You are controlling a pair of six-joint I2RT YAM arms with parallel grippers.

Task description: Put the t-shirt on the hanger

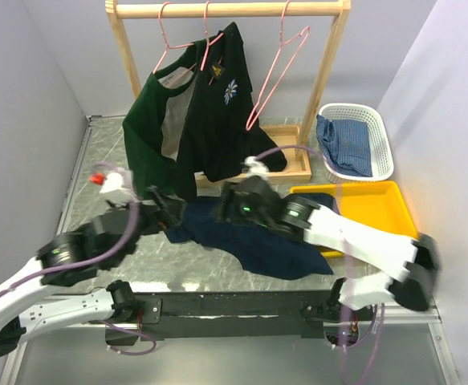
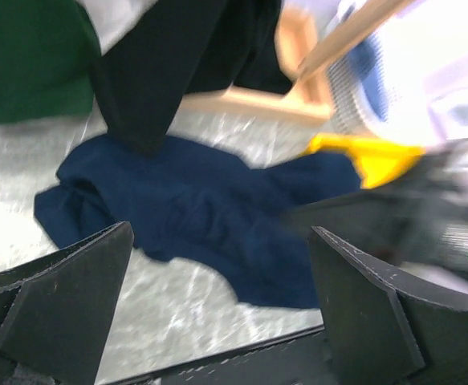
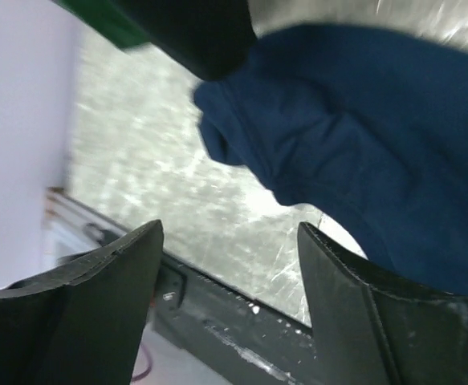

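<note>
The dark navy T-shirt point(image 1: 258, 241) lies crumpled on the marble surface, reaching toward the yellow tray; it also fills much of the left wrist view point(image 2: 177, 208) and right wrist view point(image 3: 354, 152). Above its left part, my left gripper point(image 1: 165, 210) stands open with nothing between its fingers. My right gripper point(image 1: 229, 200), blurred in the top view, is open over the shirt, holding nothing. An empty pink hanger point(image 1: 266, 88) hangs at the right of the wooden rail.
Green and black garments point(image 1: 157, 136) hang at the left and middle of the rail point(image 1: 242, 9), above a wooden tray point(image 1: 290, 172). A white basket point(image 1: 378, 144) with blue cloth and a yellow tray point(image 1: 386, 216) stand at the right.
</note>
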